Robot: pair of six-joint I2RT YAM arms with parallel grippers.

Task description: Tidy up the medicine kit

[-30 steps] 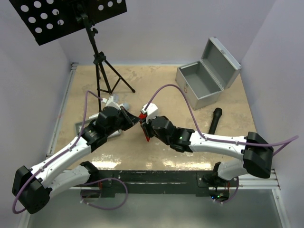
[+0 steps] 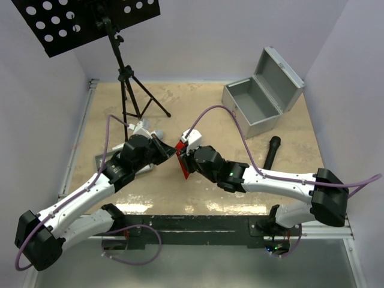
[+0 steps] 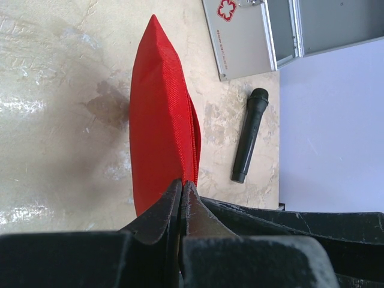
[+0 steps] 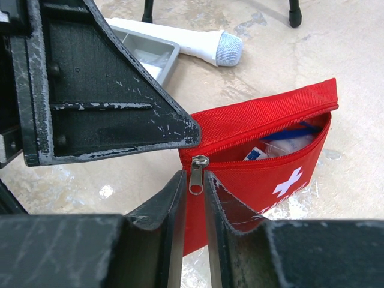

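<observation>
A red pouch [image 4: 258, 174] with a white cross hangs upright above the table, its zip partly undone and some packets showing inside. My left gripper is shut on the pouch's end; from the right wrist side, its black finger [image 4: 120, 102] covers the corner beside the zipper. The metal zipper pull [image 4: 197, 177] appears between the fingertips of my right gripper, which stands part open with a narrow gap. Whether they touch the pull cannot be told. Behind them, an open silver case [image 2: 255, 105] stands empty at the back right.
A black microphone [image 2: 273, 153] lies behind the right arm. Beyond the pouch are a white microphone [image 4: 204, 45] and a grey tray [image 4: 159, 57]. A black stand [image 2: 126, 78] has its legs on the table's back left. The front middle is bare.
The right arm has shifted slightly to the right over the last second. The left arm and the pouch look still.
</observation>
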